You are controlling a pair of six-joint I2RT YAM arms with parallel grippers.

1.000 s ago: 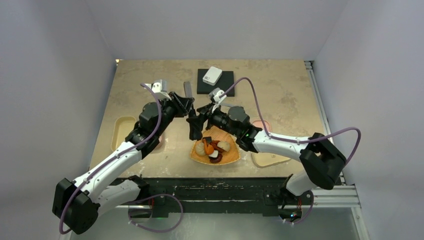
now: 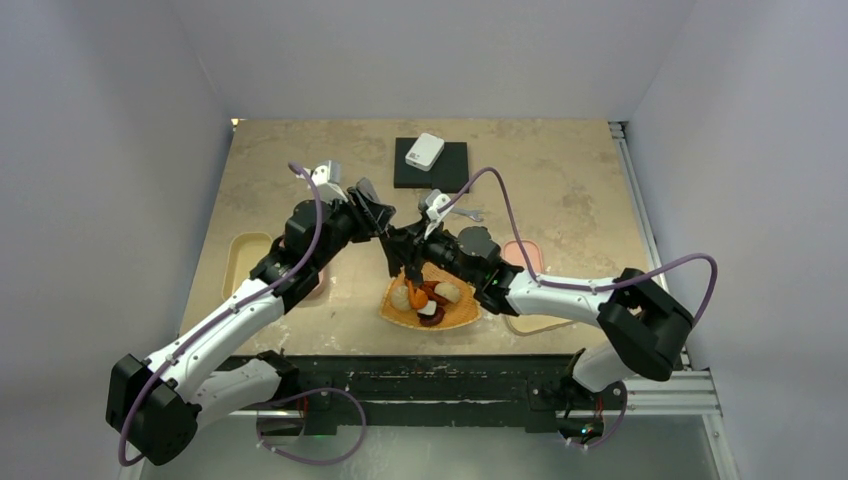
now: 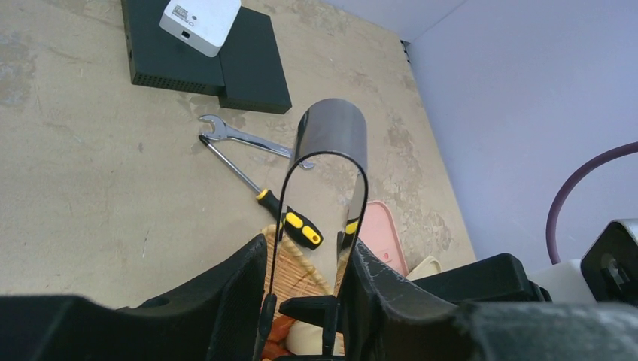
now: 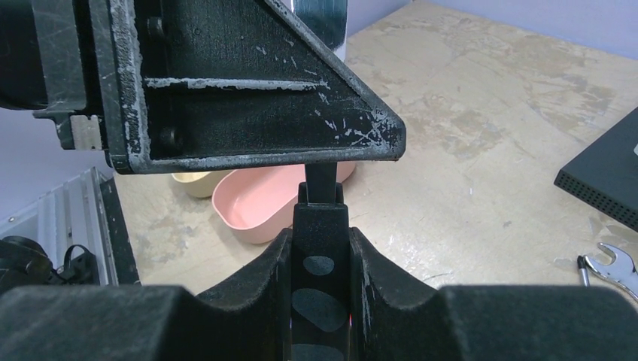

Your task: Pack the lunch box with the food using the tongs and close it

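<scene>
Tongs with a bent metal top and dark tips stand between my two grippers. In the top view my right gripper is shut on them; its fingers flank the dark part in the right wrist view. My left gripper has its fingers part open on either side of the tongs' legs; whether they press on them is unclear. Below lies a yellow woven basket with an orange piece, pale round pieces and a dark red ring. A pink tray is at the left.
Beige trays lie left and right, with a pink tray at the right. Black boxes bearing a white device stand at the back. Near them lie a wrench and a screwdriver. Both arms crowd the middle.
The tongs have tipped from nearly upright to slanting in the top view. My left gripper has shifted slightly right and forward; the right arm has moved only a little.
</scene>
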